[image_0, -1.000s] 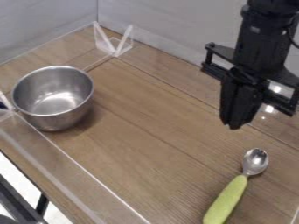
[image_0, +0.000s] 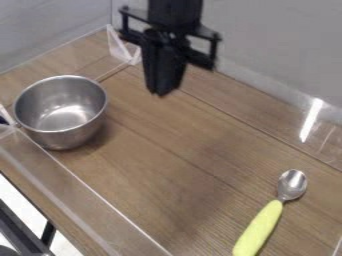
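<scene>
The black gripper (image_0: 164, 67) hangs high at the top centre of the camera view, blurred, above and to the right of a steel bowl (image_0: 59, 112) on the left. Its fingertips are too blurred to tell how they stand. A spoon with a yellow handle (image_0: 258, 229) lies at the lower right, its metal head pointing away toward the back.
The wooden worktop (image_0: 174, 170) is clear between the bowl and spoon. A white plastic item (image_0: 123, 48) at the back left is partly behind the gripper. Pale walls border the back.
The gripper has swept from the right side across to the top centre, toward the bowl's side. The bowl and spoon look unmoved.
</scene>
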